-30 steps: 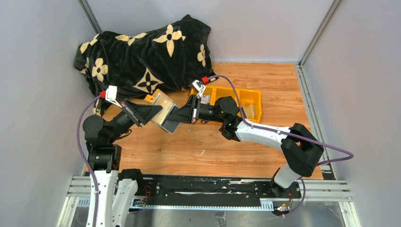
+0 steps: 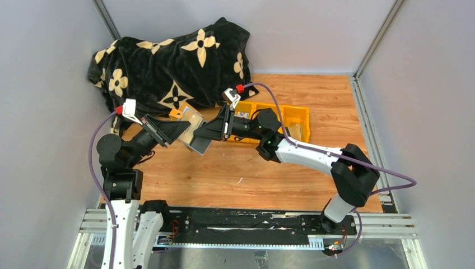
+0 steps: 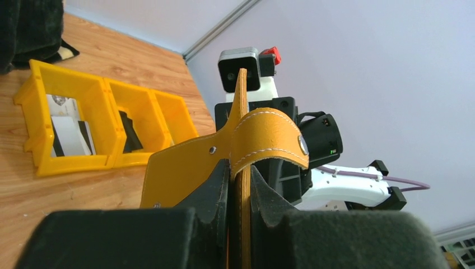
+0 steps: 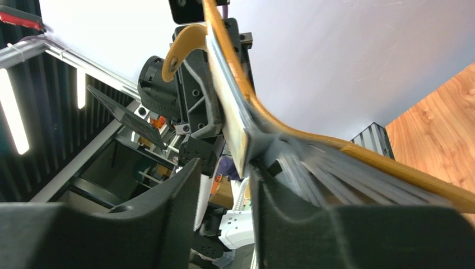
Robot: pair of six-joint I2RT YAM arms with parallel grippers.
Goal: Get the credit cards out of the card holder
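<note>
The mustard leather card holder is up in the air between the grippers, its clear sleeves and a pale card [image 4: 232, 112] facing the right wrist view. My left gripper is shut on the holder, whose spine stands upright between its fingers. My right gripper is at the holder's sleeves with its fingers apart; a pale card edge reaches down near the fingertips, blurred, and I cannot tell whether it is gripped. In the top view both grippers meet at the holder, left of centre.
A yellow three-compartment bin [image 3: 73, 162] with cards and dark items stands behind on the wooden table [image 2: 263, 185]. A black patterned blanket [image 2: 168, 67] lies at the back left. The front and right of the table are clear.
The right arm has shifted slightly left and up in the top view, its gripper staying at the holder. The left gripper and holder have barely moved.
</note>
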